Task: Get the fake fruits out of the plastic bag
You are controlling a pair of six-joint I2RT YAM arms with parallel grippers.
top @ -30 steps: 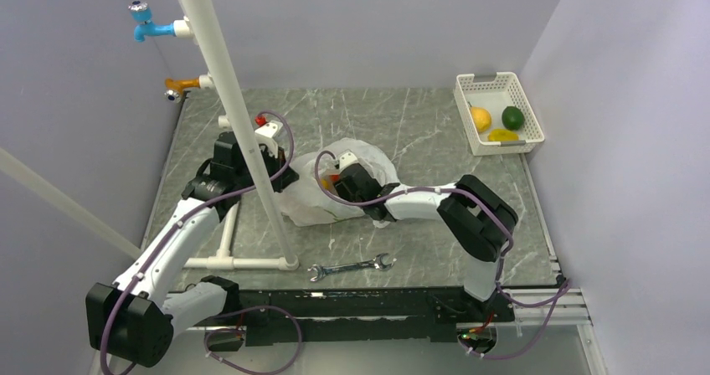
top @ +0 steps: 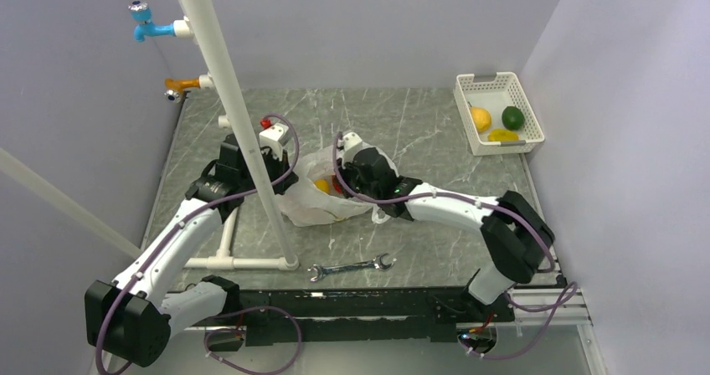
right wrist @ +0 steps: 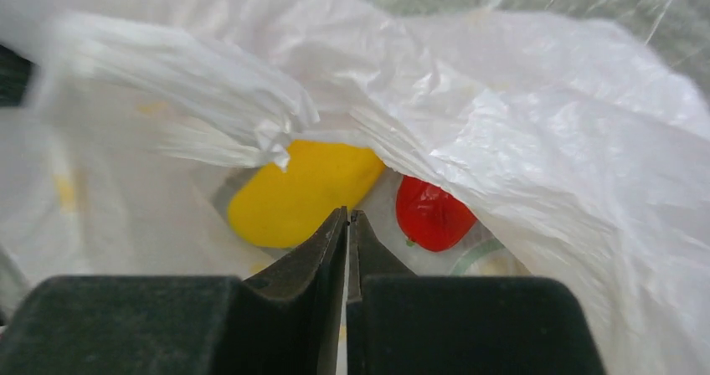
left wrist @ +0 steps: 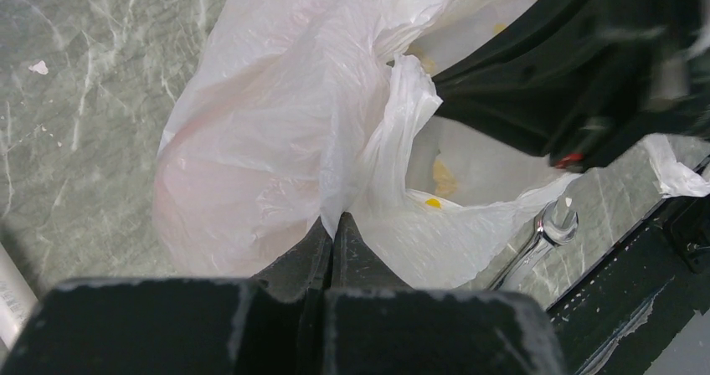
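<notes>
The white plastic bag lies crumpled mid-table, its mouth partly spread. In the left wrist view, a fold of the bag tapers into my left gripper, which is shut on it. My right gripper reaches into the bag's mouth; its fingertips are together and I see nothing between them. Inside the bag, a yellow fruit lies beyond the fingertips to the left, and a red fruit lies to the right, partly covered by the bag's edge.
At the back right, a white basket holds a round orange-yellow fruit, a dark green fruit and a yellow fruit. A wrench lies in front of the bag. A white pipe crosses before my left arm.
My right arm's elbow has shifted right and its wrist has turned a little, with the gripper still at the bag's mouth. More yellow shows inside the bag. The left arm has barely moved.
</notes>
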